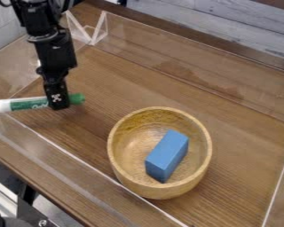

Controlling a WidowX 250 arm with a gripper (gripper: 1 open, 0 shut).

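Note:
My black gripper (58,96) hangs at the left of the camera view, shut on a green and white cylindrical object (26,104), like a marker or tube, near the table's left side. The object points leftward, its white end out to the left. A tan round bowl (124,142) stands at the lower right, holding a blue rectangular block (167,155). The gripper is up and to the left of the bowl, apart from it.
The wooden table (204,71) is clear across the middle, back and right. Clear plastic edges run along the left side, and a dark cable shows at the lower left.

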